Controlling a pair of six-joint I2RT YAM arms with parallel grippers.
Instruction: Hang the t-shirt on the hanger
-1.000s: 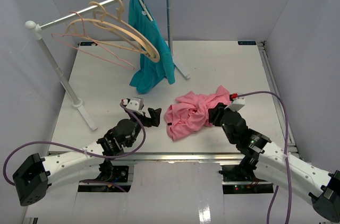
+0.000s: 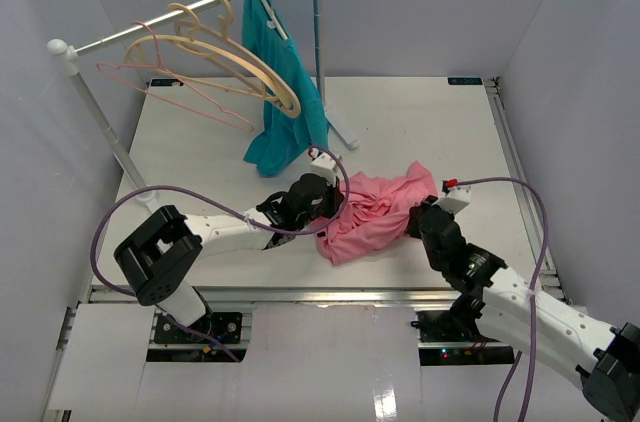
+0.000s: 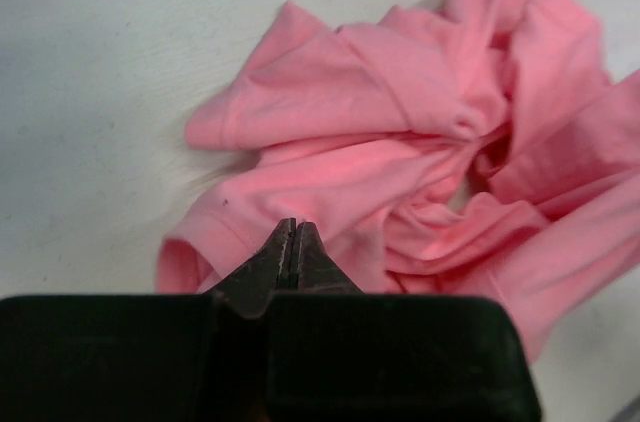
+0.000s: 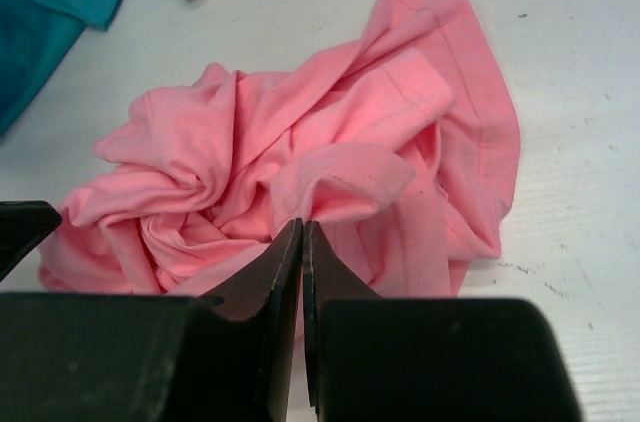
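Note:
The pink T-shirt [image 2: 365, 217] lies crumpled on the table, folds bunched [image 3: 350, 82] [image 4: 250, 142]. My left gripper [image 2: 330, 202] is over its left part; in the left wrist view its fingertips meet against pink cloth, with none clearly seen between them. My right gripper [image 2: 420, 217] is at the shirt's right side; in the right wrist view its fingertips meet just below a raised fold, with none clearly seen between them. Pale wooden hangers [image 2: 255, 77] and a pink wire hanger [image 2: 175, 107] hang on the rail.
The white-posted rack [image 2: 100, 117] stands at the back left. A teal garment [image 2: 285, 132] hangs from it, reaching the table behind the pink shirt. A rack foot [image 2: 342, 127] lies near that garment. The table is clear at the back right.
My left gripper has moved right and up in the top view, onto the shirt. My right gripper moved slightly to the right.

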